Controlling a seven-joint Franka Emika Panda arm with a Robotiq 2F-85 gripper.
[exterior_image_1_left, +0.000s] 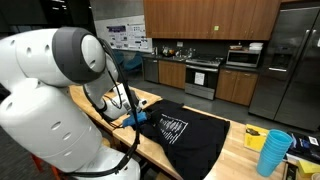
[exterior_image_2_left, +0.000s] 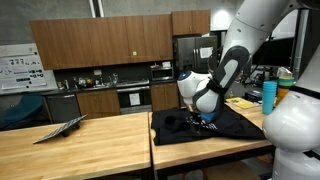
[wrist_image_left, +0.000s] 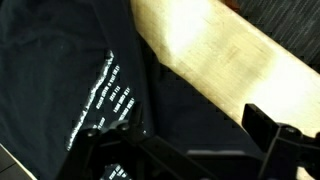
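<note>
A black cloth with white lettering, seemingly a garment, lies on the wooden table; the cloth (exterior_image_1_left: 195, 138) spreads wide in exterior view 1 and has a raised, bunched part near the arm. In the wrist view the cloth (wrist_image_left: 65, 65) fills the left and lower middle, with a fold running beside its print. My gripper is open above the cloth's edge, its two dark fingers wide apart at the lower left and right. Nothing is held between them. From exterior view 2, the gripper (exterior_image_2_left: 192, 122) is low over the cloth; its fingertips are hard to make out.
A stack of blue cups (exterior_image_1_left: 272, 153) stands on the table's right side, near yellow items (exterior_image_1_left: 256, 137). Bare wood (exterior_image_2_left: 90, 145) lies free left of the cloth. A dark flat object (exterior_image_2_left: 62, 130) rests farther left on the table.
</note>
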